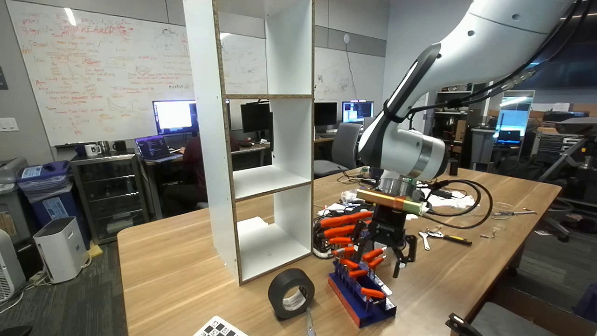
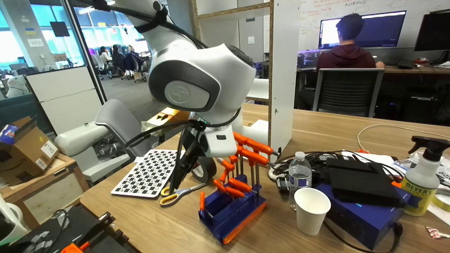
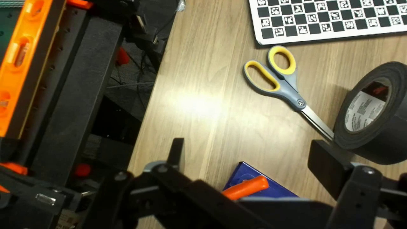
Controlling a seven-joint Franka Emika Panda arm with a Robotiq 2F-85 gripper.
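My gripper (image 1: 378, 263) hangs fingers down over the tool stand, close to its orange-handled tools. In the wrist view the fingers (image 3: 176, 153) stand wide apart with nothing held between them, so it is open. The blue tool stand (image 2: 233, 219) rests on the table with several orange-handled tools (image 2: 239, 184) upright in it. Only one corner of this stand (image 3: 244, 173) and an orange handle (image 3: 250, 187) show in the wrist view, beyond the gripper body. Whether a finger touches any tool cannot be told.
Close by lie a black tape roll (image 1: 290, 293), scissors (image 3: 284, 84) and a checkered board (image 2: 147, 173). A white shelf (image 1: 226, 185) rises behind. A paper cup (image 2: 311, 211) and water bottle (image 2: 300, 175) stand beside the tool stand. Bare table (image 3: 202, 95) lies left of the scissors.
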